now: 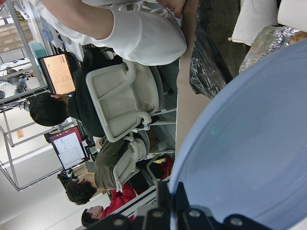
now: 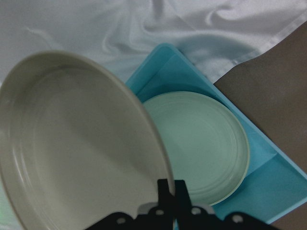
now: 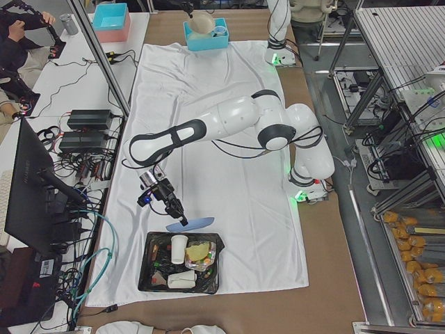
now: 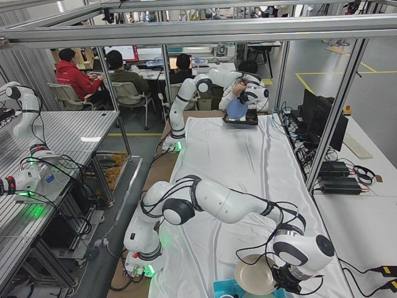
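Observation:
My left gripper (image 3: 182,221) is shut on the rim of a blue plate (image 4: 236,109), held tilted above the near edge of a black bin (image 3: 146,275); in the left wrist view the plate fills the right side. My right gripper is shut on the rim of a beige plate (image 4: 251,276), tilted over a light blue bin (image 2: 273,201). A pale green plate (image 2: 201,143) lies in that bin, partly hidden by the beige one.
The black bin holds white rolls or cups (image 3: 178,249), a yellow item (image 3: 197,252) and packets. Between the two bins the white cloth (image 3: 208,181) is clear. Monitors and cables stand along one side.

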